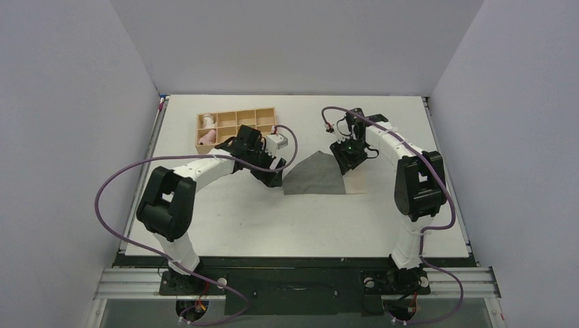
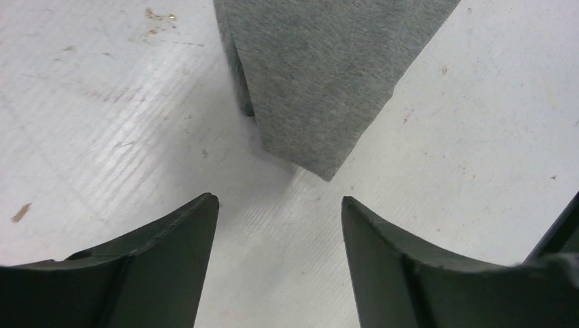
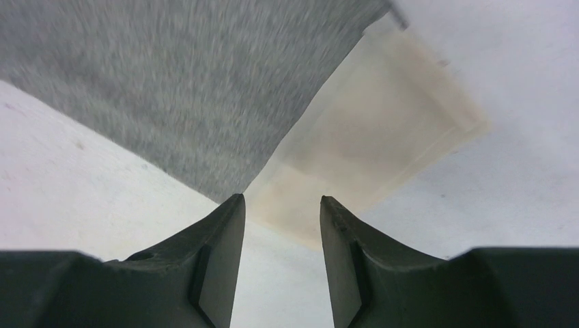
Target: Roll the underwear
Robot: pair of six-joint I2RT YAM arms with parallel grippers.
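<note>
The grey underwear point(image 1: 314, 174) lies flat on the white table between my grippers, with a pale beige section point(image 1: 355, 183) at its right end. My left gripper point(image 1: 272, 179) is open beside the left end; in the left wrist view a grey corner point(image 2: 307, 130) lies beyond its empty fingers point(image 2: 177, 246). My right gripper point(image 1: 345, 164) is open over the right end; the right wrist view shows the beige section point(image 3: 369, 130) bordering the grey cloth point(image 3: 177, 82) beyond its empty fingers point(image 3: 218, 253).
A wooden compartment box point(image 1: 246, 115) with pink and white items stands at the back left, partly behind my left arm. The table's front middle point(image 1: 300, 225) is clear.
</note>
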